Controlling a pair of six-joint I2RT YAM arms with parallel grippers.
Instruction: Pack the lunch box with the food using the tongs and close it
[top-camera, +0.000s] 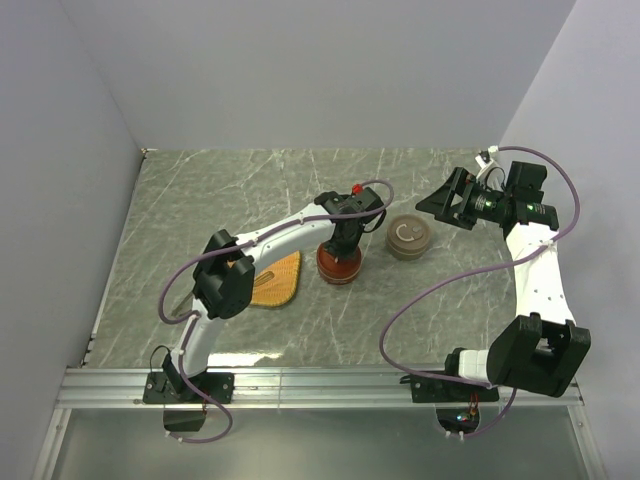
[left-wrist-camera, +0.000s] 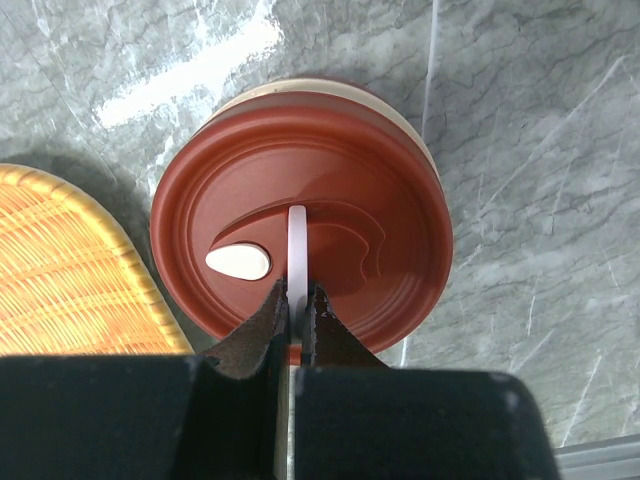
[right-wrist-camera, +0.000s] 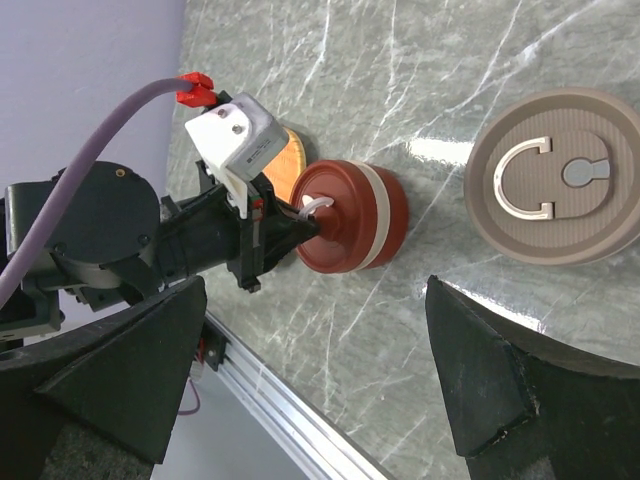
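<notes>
The round lunch box (right-wrist-camera: 392, 210) stands upright on the marbled surface, red with a pale band around its side. Its red lid (left-wrist-camera: 400, 220) covers the top, with a slim pale rim of the box (left-wrist-camera: 340, 88) showing along the far edge in the left wrist view. Shut on the lid's white handle (left-wrist-camera: 297, 250) is my left gripper, directly above the box. My right gripper is open and empty, raised at the right side. Whether the lid is fully seated I cannot tell.
To the right of the lunch box stands a grey-brown lidded container (top-camera: 409, 236) with a folded handle. A woven yellow tray (top-camera: 277, 280) lies close on the left, partly under my left arm. Open surface lies in front and behind.
</notes>
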